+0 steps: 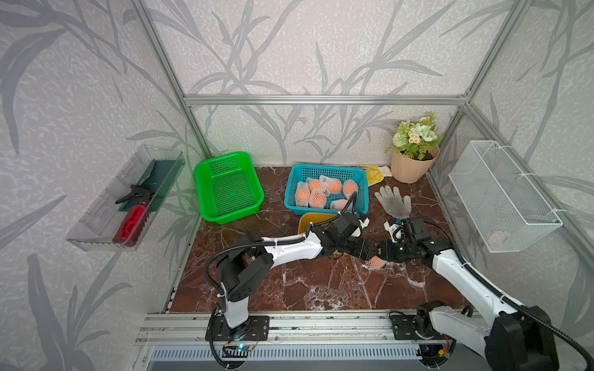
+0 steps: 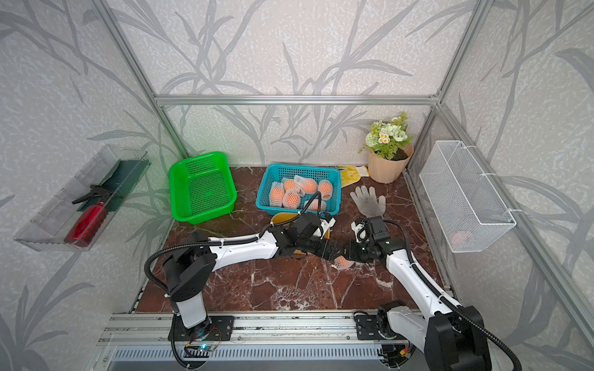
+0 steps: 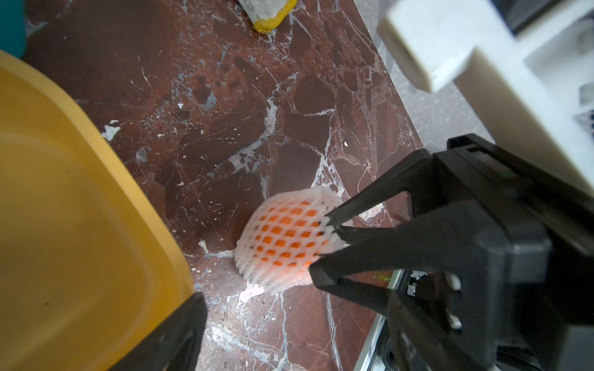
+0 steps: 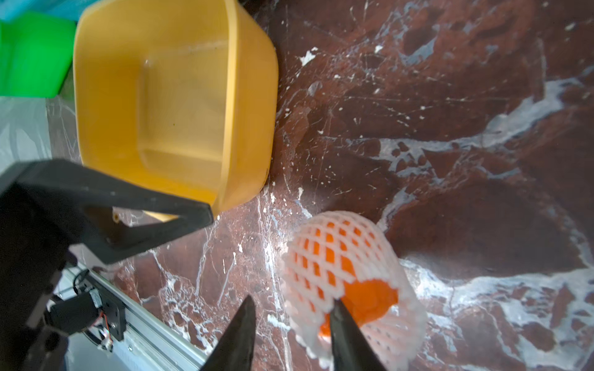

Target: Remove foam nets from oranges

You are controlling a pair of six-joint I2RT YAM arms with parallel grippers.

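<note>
A netted orange lies on the marble table right of the yellow bin, also seen in the right wrist view as a netted fruit (image 4: 352,272) with bare orange peel at the net's opening. My right gripper (image 1: 389,249) stands open at the fruit, its black fingers reaching the net in the left wrist view. My left gripper (image 1: 368,250) is beside the fruit from the other side; its fingertips are blurred at the bottom of its wrist view, spread apart. Several more netted oranges (image 1: 316,196) lie in the blue basket (image 1: 290,185).
A green basket (image 1: 229,213) stands back left. A glove (image 1: 394,201) lies behind my right gripper, near a flower pot (image 1: 409,167). A white wire basket (image 1: 504,191) is at the right wall. The front table is clear.
</note>
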